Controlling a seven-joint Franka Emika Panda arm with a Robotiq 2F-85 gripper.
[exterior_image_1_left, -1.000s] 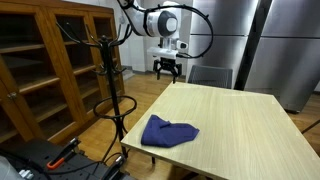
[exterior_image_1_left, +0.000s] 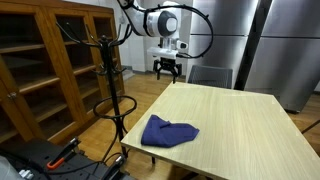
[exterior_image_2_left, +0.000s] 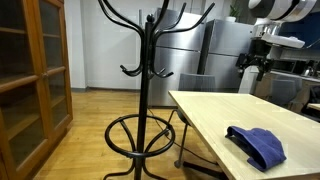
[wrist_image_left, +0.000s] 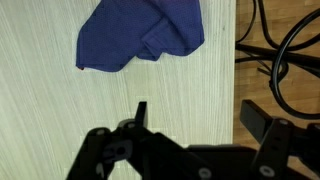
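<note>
A dark blue cloth (exterior_image_1_left: 166, 132) lies crumpled on the pale table (exterior_image_1_left: 215, 110), close to its near left edge. In exterior view 2 the cloth (exterior_image_2_left: 258, 146) shows a raised fold. The wrist view looks down on the cloth (wrist_image_left: 140, 30) at the top of the picture, over bare tabletop and the table's edge. My gripper is open at the bottom of that view, its fingers wide apart and nothing between them. High above the table, away from the cloth, hangs the gripper (exterior_image_1_left: 167, 69) in exterior view 1.
A black coat stand (exterior_image_2_left: 143, 95) rises beside the table, its ring near the edge. Its black loops (wrist_image_left: 285, 55) show over the wooden floor. A grey chair (exterior_image_1_left: 210, 78) stands behind the table. Most of the tabletop is clear.
</note>
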